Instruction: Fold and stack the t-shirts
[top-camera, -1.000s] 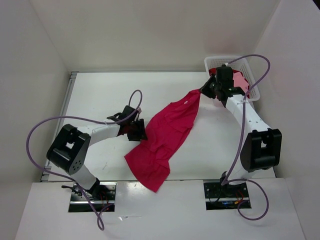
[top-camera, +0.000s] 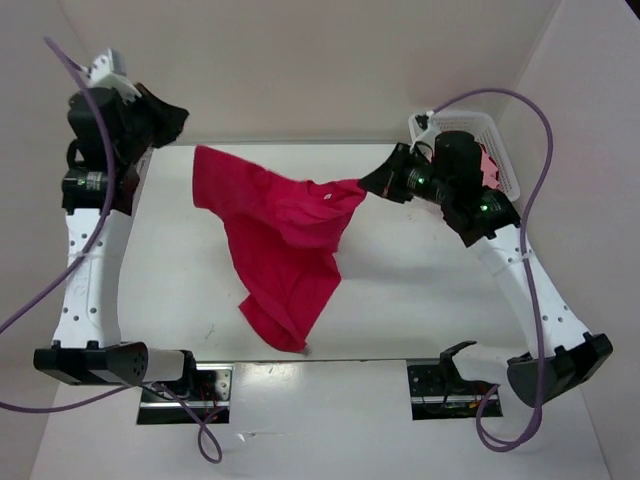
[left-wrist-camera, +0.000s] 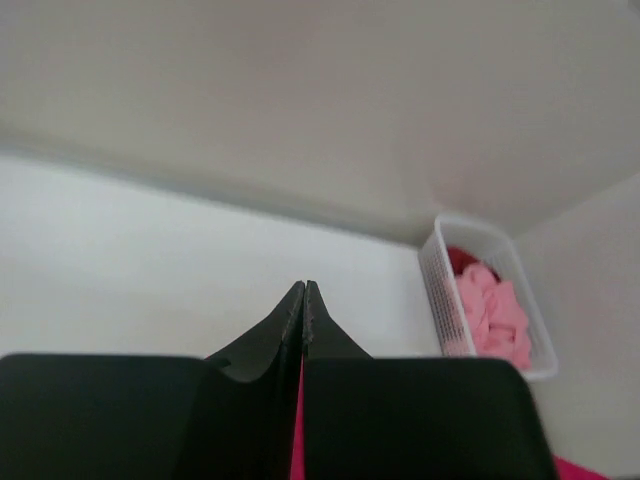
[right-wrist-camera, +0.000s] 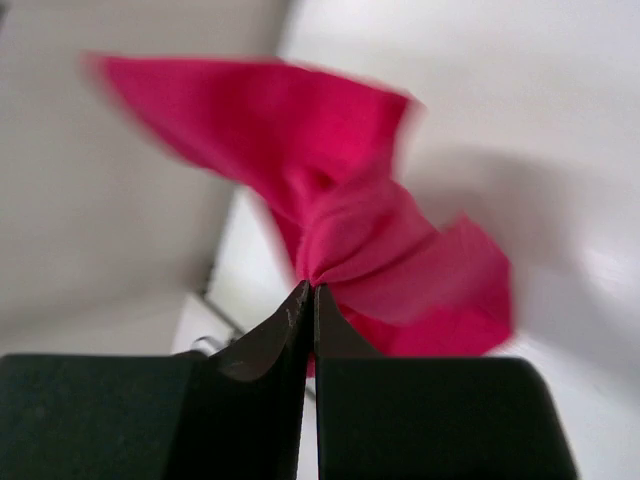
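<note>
A crimson t-shirt spans the middle of the table in the top view, its upper part lifted and its lower end trailing to the front edge. My right gripper is shut on its right upper corner, and in the right wrist view the bunched cloth leads from the fingertips. My left gripper is raised high at the far left, shut, with a visible gap from the shirt's left corner. Nothing shows at its fingertips in the left wrist view; slivers of shirt appear beyond.
A white basket with pink cloth and darker red cloth stands at the back right, partly behind the right arm in the top view. Bare table lies right of the shirt. A wall rises behind.
My left gripper has swung up and to the far left, away from the shirt. The shirt's upper left part has risen leftward. My right gripper moved left, holding its corner; the lower end drew back.
</note>
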